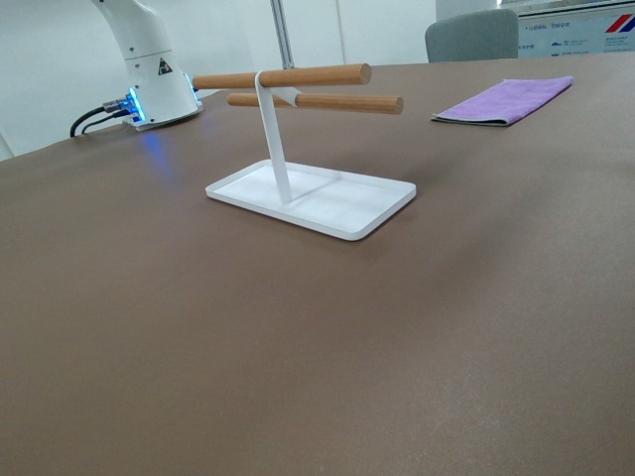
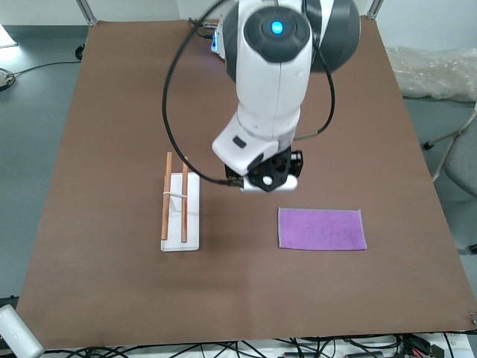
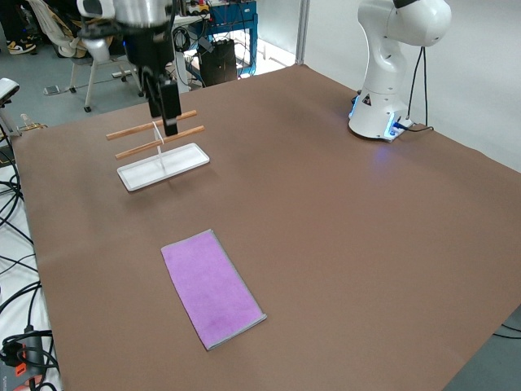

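Observation:
A white stand (image 2: 191,231) with two wooden bars (image 1: 327,75) rises from a white tray (image 3: 171,163) on the brown table. A purple cloth (image 2: 321,229) lies flat to the right of it in the left view, also seen in the top view (image 1: 501,99). My gripper (image 2: 262,181) hangs over the table between stand and cloth, nearer the back; the white housing hides its fingers. In the right view its black body (image 3: 169,130) appears in front of the stand; whether it is open or shut does not show.
The brown tabletop (image 2: 246,291) is otherwise largely clear. Cables (image 3: 16,269) and equipment line one table edge. A grey chair (image 2: 466,156) stands beside the table, and the arm's base (image 3: 376,118) sits at another edge.

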